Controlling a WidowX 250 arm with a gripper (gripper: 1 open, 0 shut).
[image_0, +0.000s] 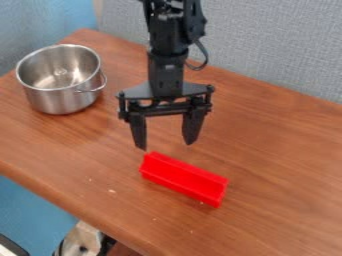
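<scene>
My gripper hangs open in the middle of the camera view, nothing between its dark fingers. Just below and in front of it a long red block lies on the wooden table, angled from upper left to lower right. To the left of the gripper stands a steel pot with a wire handle.
The wooden tabletop is clear on the right and around the block. A grey wall lies behind, and the table's edge runs along the lower left over a blue surface.
</scene>
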